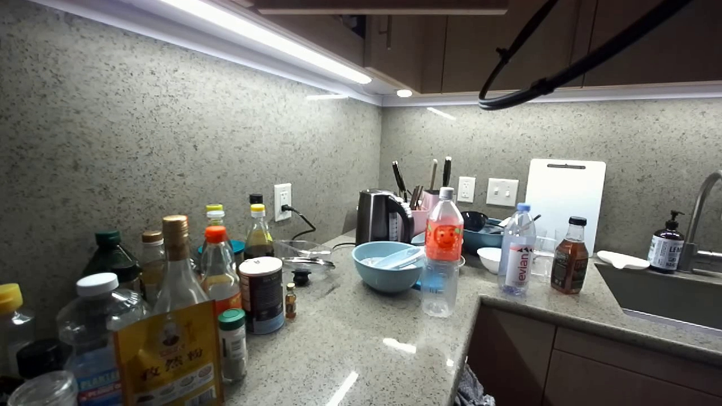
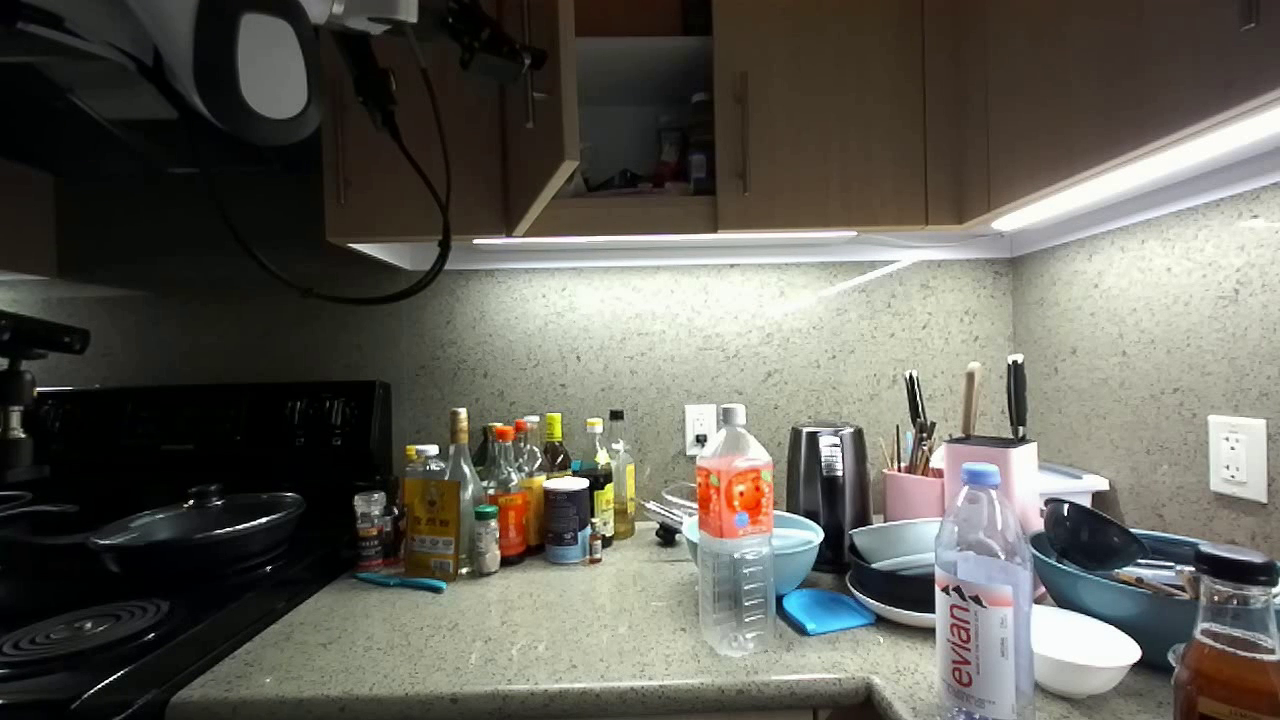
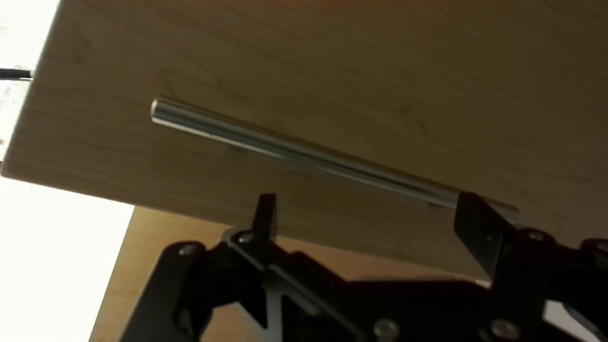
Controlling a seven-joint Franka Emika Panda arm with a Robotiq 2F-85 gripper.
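In the wrist view my gripper is open, its two black fingers (image 3: 265, 215) spread wide with nothing held between them. Beyond the fingertips, a wooden cabinet door (image 3: 365, 74) carries a long metal bar handle (image 3: 302, 151). The right finger overlaps the handle's right end; the left one shows below the bar. Exterior view 2 has the cabinet door (image 2: 540, 144) standing ajar beside an open shelf space (image 2: 642, 108), with the black gripper (image 2: 510, 54) close to its handle. Whether they touch cannot be told.
Below, a plastic bottle with a red label (image 2: 735, 504) stands on the counter (image 2: 576, 624), near a blue bowl (image 2: 794, 552) and a kettle (image 2: 825, 492). Several sauce bottles line the wall. A black cable (image 1: 541, 84) hangs from the arm.
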